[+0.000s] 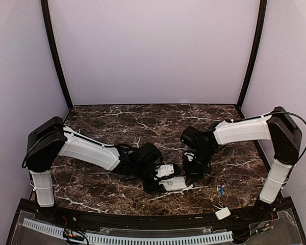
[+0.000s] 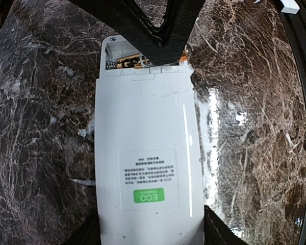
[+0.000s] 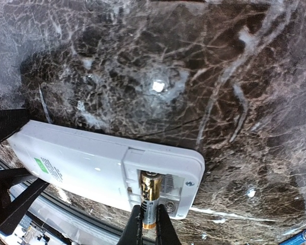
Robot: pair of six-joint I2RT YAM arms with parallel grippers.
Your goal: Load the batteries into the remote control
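The white remote control [image 2: 148,117] lies back side up, its battery compartment [image 3: 169,182] uncovered. My left gripper is shut on its other end, one finger along each long side. In the right wrist view, a gold and black battery [image 3: 151,191] lies across the compartment, one end near the inner wall and the other by the outer edge. My right gripper stands partly open, its fingertips on either side of the battery; whether they touch it is unclear. In the left wrist view these fingers cover part of the battery. Full seating cannot be judged.
A blue battery [image 1: 222,190] lies on the dark marble table right of the remote. The small white cover [image 1: 223,213] rests at the front edge. Behind the arms the table is clear.
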